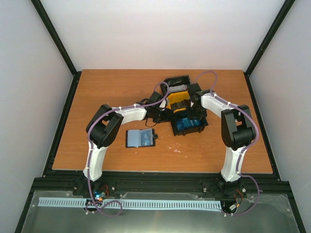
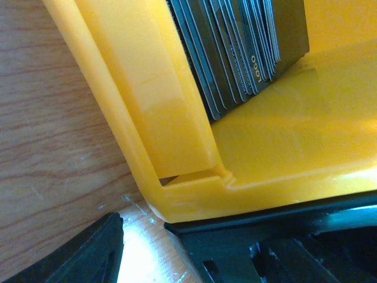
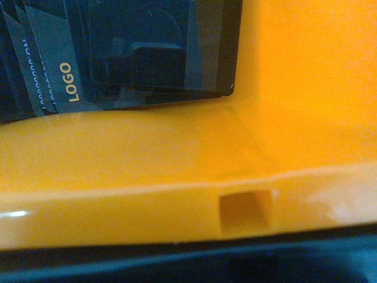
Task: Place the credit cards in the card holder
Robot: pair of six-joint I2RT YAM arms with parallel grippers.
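Note:
A yellow tray holds a stack of dark credit cards marked LOGO, seen also as flat cards (image 3: 153,53) in the right wrist view. My left gripper (image 1: 165,115) is at the tray's lower left corner by a black bin's rim (image 2: 271,218); what is between its fingers is unclear. My right gripper (image 1: 194,110) is over the tray's right side; its fingers are out of sight in its wrist view. A card holder (image 1: 140,138) with light blue sleeves lies open on the table, below the left arm.
A black bin (image 1: 175,79) stands behind the yellow tray, another with blue contents (image 1: 187,124) in front. The wooden table (image 1: 107,82) is clear at the back left and front.

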